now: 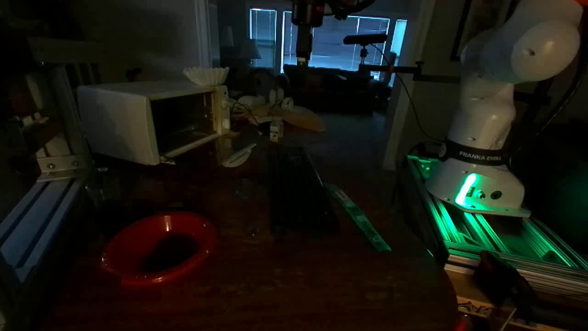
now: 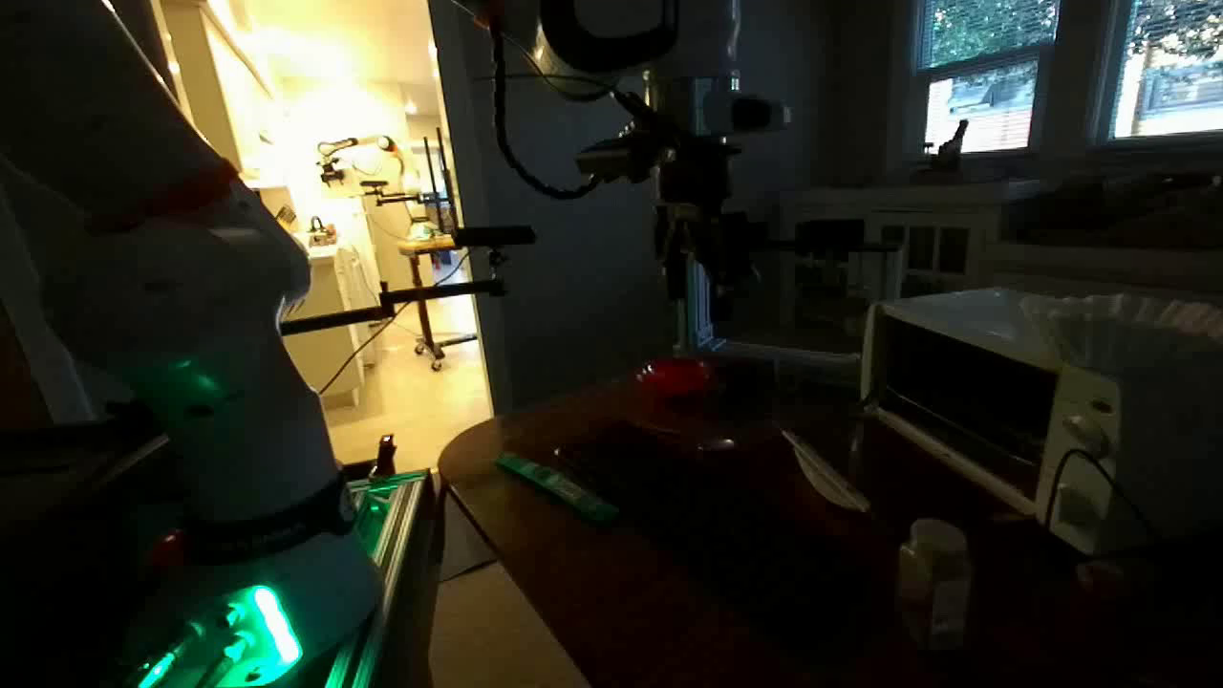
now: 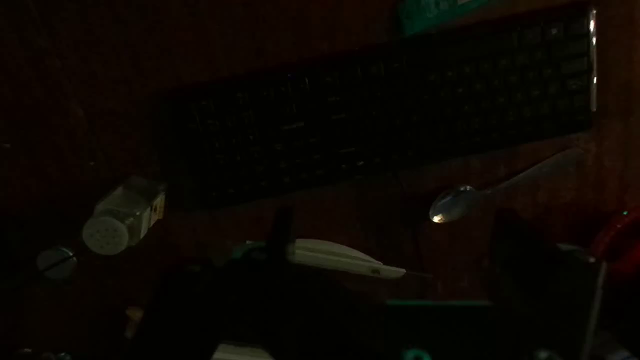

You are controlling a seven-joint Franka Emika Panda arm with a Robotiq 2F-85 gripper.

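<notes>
In the dim wrist view my gripper stands open, its dark fingers wide apart with nothing held between them. It hangs above the table in the second exterior view. Below it lie a black keyboard (image 3: 372,120), a metal spoon (image 3: 454,203) and a slim white object (image 3: 336,257), partly hidden by one finger. A clear shaker with a white perforated lid (image 3: 107,234) is near one end of the keyboard. The red bowl (image 1: 201,234) rests on the table, dark inside. Beside the keyboard lies a long green item (image 1: 358,217).
A white toaster oven (image 1: 118,118) with its front open stands at the table's side, a pale fluted bowl (image 1: 206,76) on top. The robot base (image 1: 479,185) is at the opposite edge. Bare tabletop (image 1: 308,287) shows at the front. Much is too dark to make out.
</notes>
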